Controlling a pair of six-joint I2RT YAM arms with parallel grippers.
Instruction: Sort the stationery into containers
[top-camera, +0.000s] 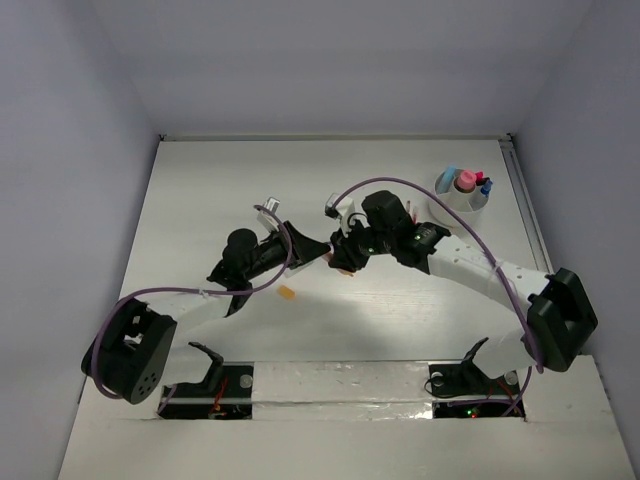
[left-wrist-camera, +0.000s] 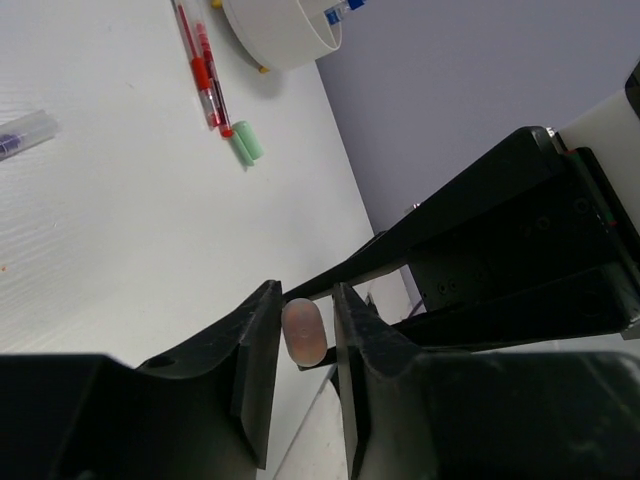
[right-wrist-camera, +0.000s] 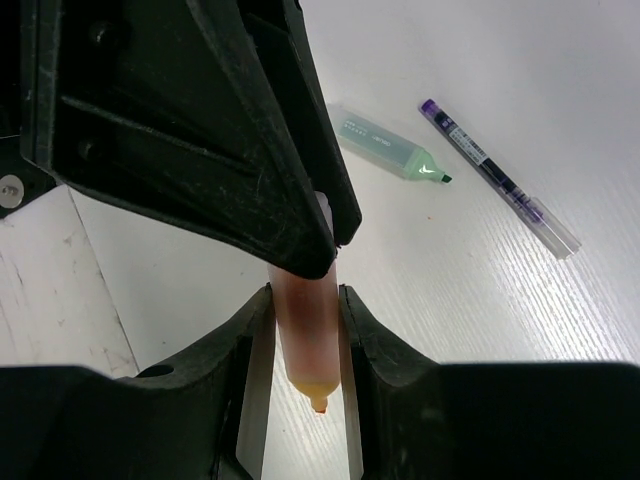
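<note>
At the table's middle my two grippers meet. My right gripper (top-camera: 342, 255) is shut on a pale pink highlighter (right-wrist-camera: 307, 330) with a yellow tip, held at a slant. My left gripper (top-camera: 322, 250) has its fingers around the same highlighter, seen just above the right's pads in the right wrist view; whether they grip it I cannot tell. A purple pen (right-wrist-camera: 490, 170) and a green highlighter (right-wrist-camera: 385, 147) lie on the table. Red pens (left-wrist-camera: 203, 75) and a green cap (left-wrist-camera: 247, 140) lie near the white container (top-camera: 455, 205), which holds several items at the back right.
A small orange piece (top-camera: 286, 292) lies in front of the left arm. The back left of the table (top-camera: 210, 180) is clear. Walls stand close on both sides and behind.
</note>
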